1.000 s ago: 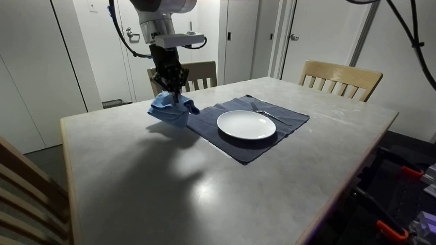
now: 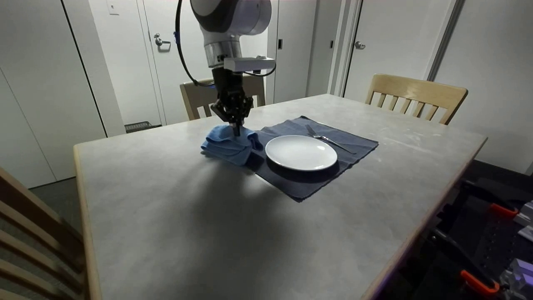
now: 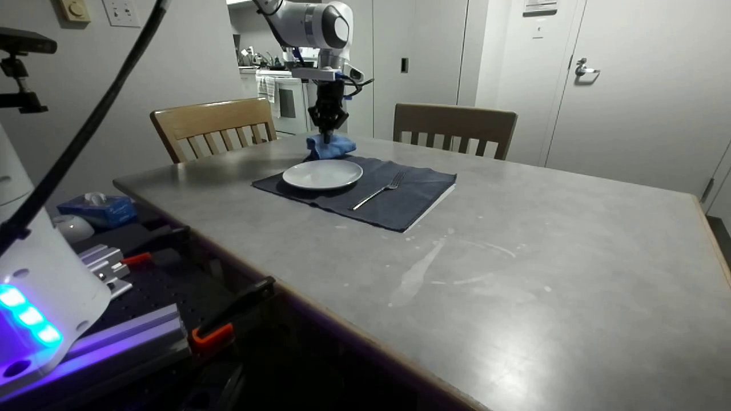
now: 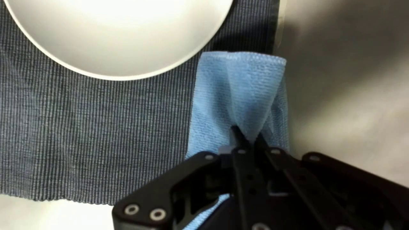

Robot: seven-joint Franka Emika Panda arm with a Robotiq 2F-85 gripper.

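Note:
My gripper is shut on a fold of the light blue cloth (image 4: 218,99), which bunches up between the fingertips. In exterior view 1 the folded cloth (image 2: 223,146) lies low at the left border of the dark placemat (image 2: 300,189), partly over it and partly over the bare table. A white plate (image 2: 301,152) rests on the placemat to the right of the cloth, a small gap apart in the wrist view. Beyond the plate, a fork (image 3: 378,192) lies on the placemat. The gripper's body hides part of the cloth in the wrist view.
The grey table (image 2: 165,220) is clear in front and to the left of the cloth. Wooden chairs (image 2: 417,92) stand around its edges. Clamps with orange parts (image 3: 213,338) sit beside the table edge near the robot's base.
My gripper has moved right and slightly down with the cloth. The cloth hung above the table left of the placemat; it now lies lower, over the placemat's border. Plate and fork have not moved.

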